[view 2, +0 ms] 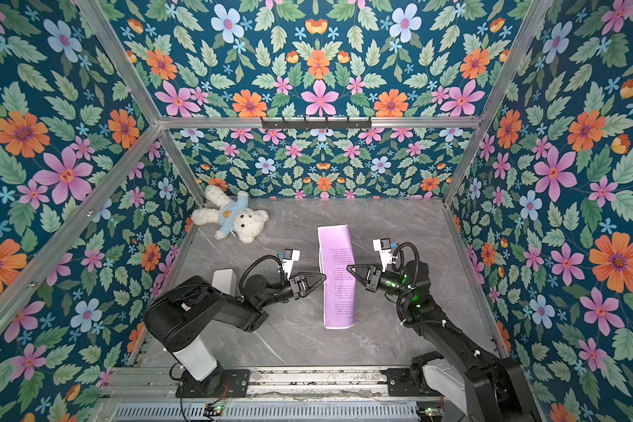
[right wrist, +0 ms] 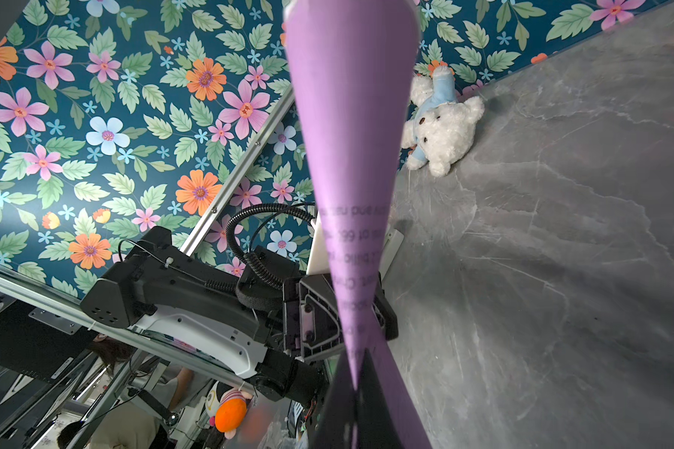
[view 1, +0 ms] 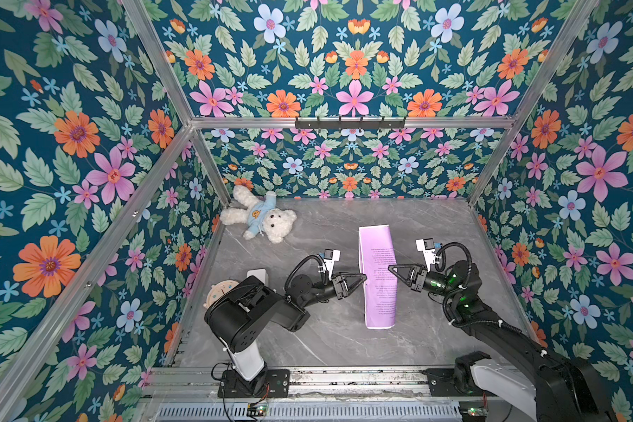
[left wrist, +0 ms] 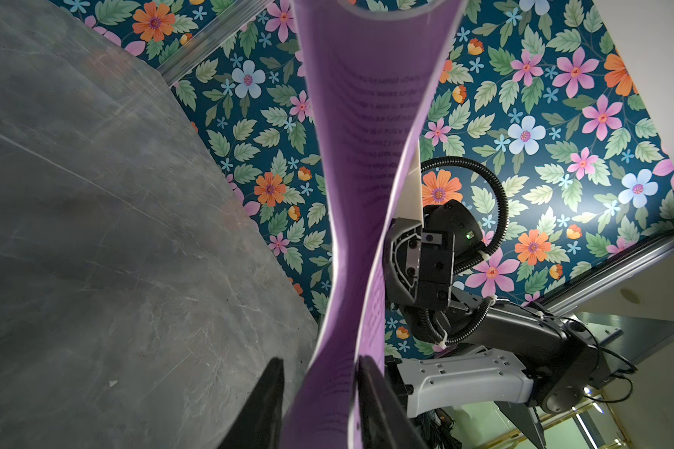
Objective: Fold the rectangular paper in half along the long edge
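The purple printed paper (view 1: 377,253) is held up above the table's middle, lengthwise front to back, curled over along its length, its two edges close together in the left wrist view (left wrist: 359,149). My left gripper (view 1: 360,281) is at the paper's left edge, open, its fingers (left wrist: 269,396) either side of the curved sheet. My right gripper (view 1: 393,271) is at the paper's right side, shut on the sheet, which pinches narrow where the fingertips meet in the right wrist view (right wrist: 352,187).
A white teddy bear (view 1: 277,225) lies at the back left. A pale round object (view 1: 218,292) and a white box sit behind the left arm. The grey table (view 1: 429,218) is clear at the back right.
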